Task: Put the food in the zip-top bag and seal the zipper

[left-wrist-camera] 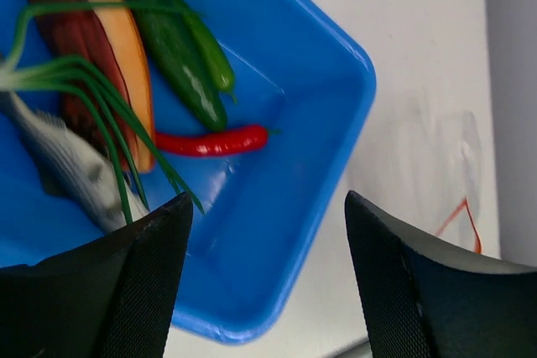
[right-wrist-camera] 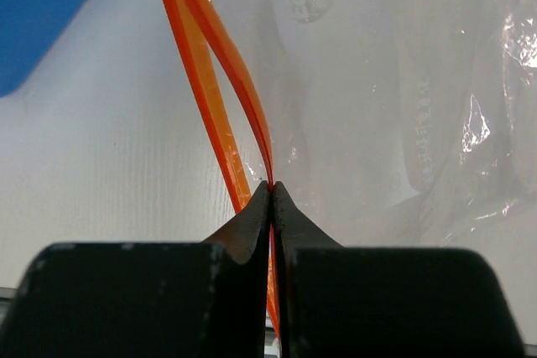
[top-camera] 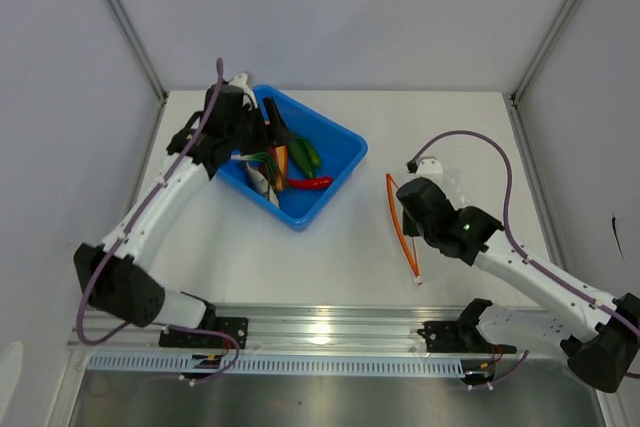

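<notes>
The blue bin [top-camera: 340, 162] holds a green onion [left-wrist-camera: 101, 90], a fish [left-wrist-camera: 80, 169], a red chili [left-wrist-camera: 218, 142], green peppers [left-wrist-camera: 176, 64] and a brown-and-tan item [left-wrist-camera: 117, 35]. My left gripper [top-camera: 275, 122] is over the bin, part open, nothing seen between its fingers. The clear zip top bag [right-wrist-camera: 377, 98] lies right of the bin, its orange zipper [top-camera: 398, 217] facing left. My right gripper is shut on the bag's orange zipper edge.
The white table [top-camera: 420, 117] is clear at the back right and at the front left. Metal rails and walls border it.
</notes>
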